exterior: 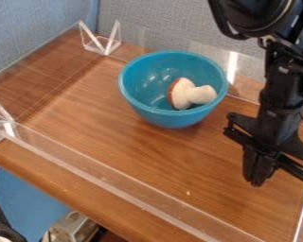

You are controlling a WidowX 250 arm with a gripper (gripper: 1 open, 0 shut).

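A teal bowl [151,99] sits toward the back of the wooden table, with a white and orange mushroom-like object [193,92] lying inside it. My black gripper [258,175] is low over the table to the right of and in front of the bowl, shut, with nothing visible between its fingers.
The wooden table [116,151] is clear at left and front. Clear plastic brackets [99,42] stand at the back left and left edge. A grey wall runs along the back.
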